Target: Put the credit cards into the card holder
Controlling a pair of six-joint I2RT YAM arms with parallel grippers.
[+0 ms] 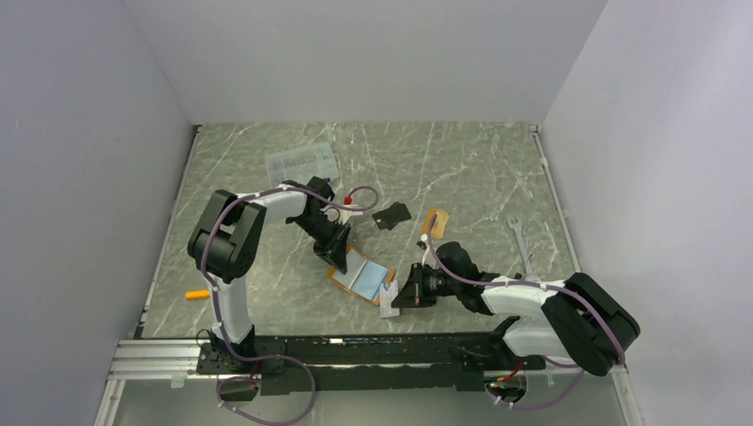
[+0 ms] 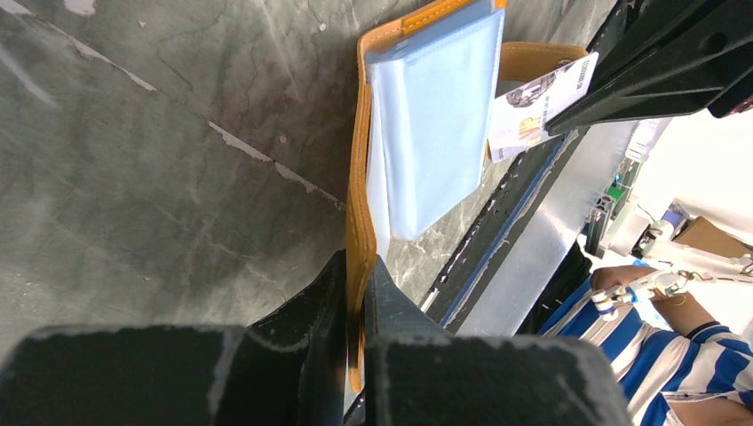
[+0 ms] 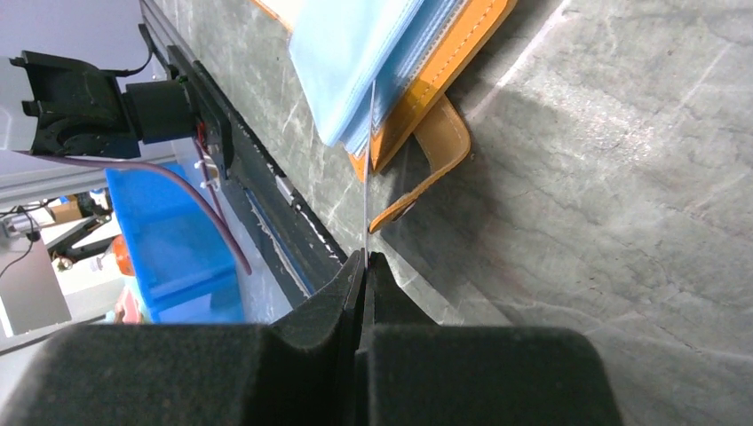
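Observation:
The card holder (image 1: 368,278) lies spread out near the table's front edge, with orange leather covers and pale blue sleeves. My left gripper is closed around its orange cover (image 2: 356,191), which runs down between the fingers. A white printed card (image 2: 538,106) is pinched by its edge in my right gripper. Seen edge-on in the right wrist view, the card (image 3: 368,169) reaches up to the blue sleeves (image 3: 351,67); its far end overlaps them, and whether it is inside a pocket I cannot tell. Dark cards (image 1: 392,216) lie farther back.
Orange and tan flat pieces (image 1: 435,223) rest behind the right arm. A wrench (image 1: 521,244) is at the right, a clear box (image 1: 302,164) at the back left, an orange stick (image 1: 197,294) at the left. The back right of the table is free.

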